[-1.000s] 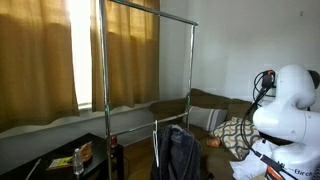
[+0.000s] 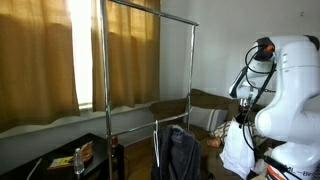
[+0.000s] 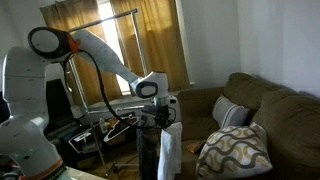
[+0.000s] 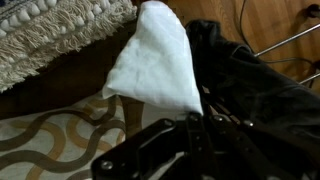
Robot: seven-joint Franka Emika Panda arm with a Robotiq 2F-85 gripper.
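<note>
A white cloth (image 4: pixel 155 60) hangs from my gripper, pinched at the fingertips, which are shut on it. In exterior view 2 the cloth (image 3: pixel 171 152) drops as a long narrow strip below the gripper (image 3: pixel 165 122), in front of the sofa. Exterior view 1 shows the same cloth (image 2: pixel 238 152) hanging at the right, under the gripper (image 2: pixel 241 118). A dark garment (image 2: pixel 180 155) is draped over the low bar of a metal rack; in the wrist view the dark fabric (image 4: pixel 250 85) lies right of the white cloth.
The metal rack (image 2: pixel 106 75) stands mid-room. Behind the cloth is a brown sofa (image 3: pixel 200 95) with a striped cushion (image 3: pixel 231 111) and a patterned cushion (image 3: pixel 232 152). A dark table (image 2: pixel 60 165) with small items is at the left.
The arm has swung left into view from the right edge, toward the rack, carrying the white cloth, which now hangs more fully in view. The dark garment has stayed put.
</note>
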